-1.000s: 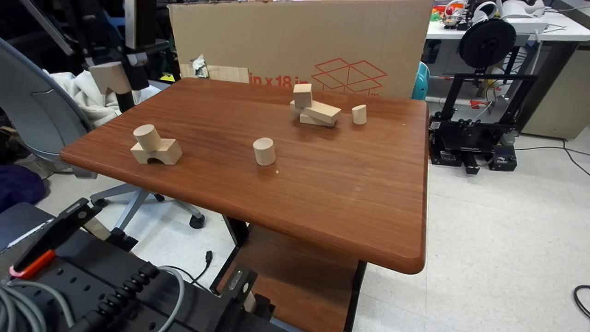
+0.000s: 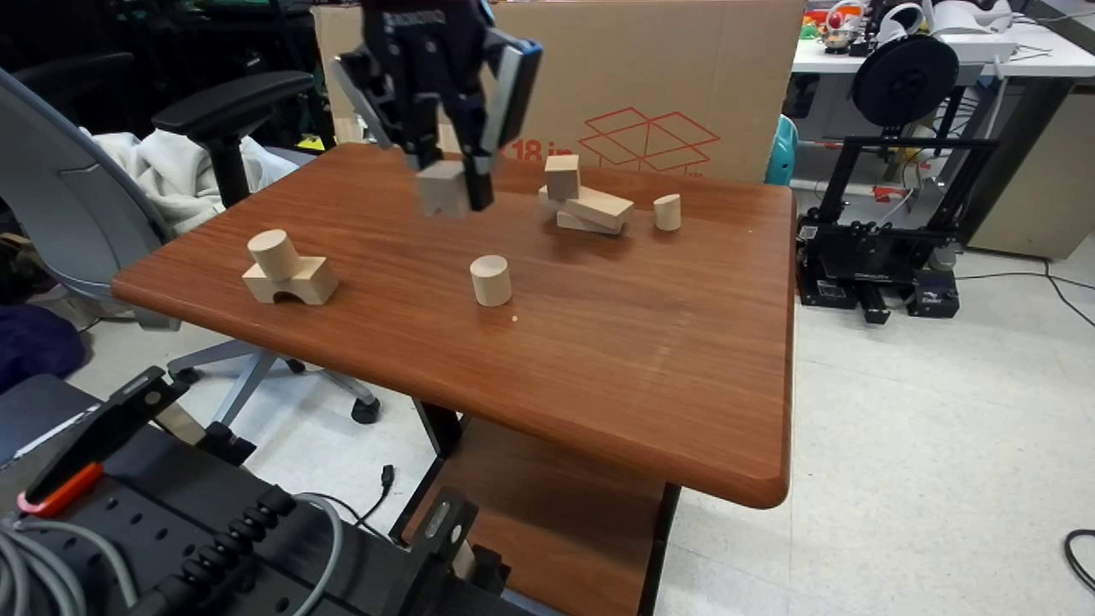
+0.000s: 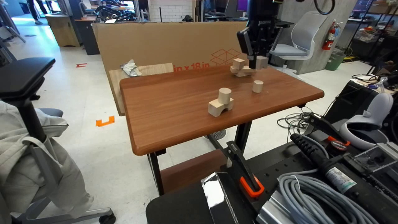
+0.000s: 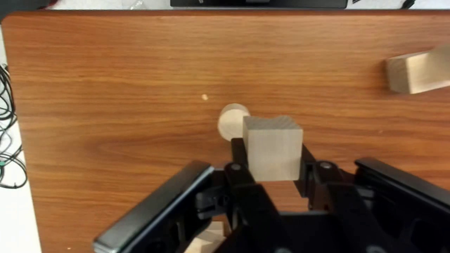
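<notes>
My gripper is shut on a pale wooden block [image 4: 274, 154], one finger on each side of it. In exterior view 1 the held block [image 2: 443, 189] hangs above the table, clear of its surface. A short upright cylinder [image 2: 490, 281] stands alone near the middle of the table; the wrist view shows this cylinder [image 4: 230, 123] just beyond the held block, partly covered by it. To the left, an arch block [image 2: 292, 279] carries another cylinder [image 2: 273, 253]. Towards the back lies a stack of flat blocks [image 2: 595, 210] with a small block [image 2: 562, 176] on top.
A slant-topped cylinder [image 2: 667, 212] stands right of the stack. Behind the wooden table [image 2: 657, 359] rises a large cardboard sheet [image 2: 657, 62]. The table's front right portion is bare. An office chair [image 2: 72, 195] is close to the left edge.
From the far left, beyond the table edge, my gripper has moved right over the table with the block still in it. The blocks on the table have not moved.
</notes>
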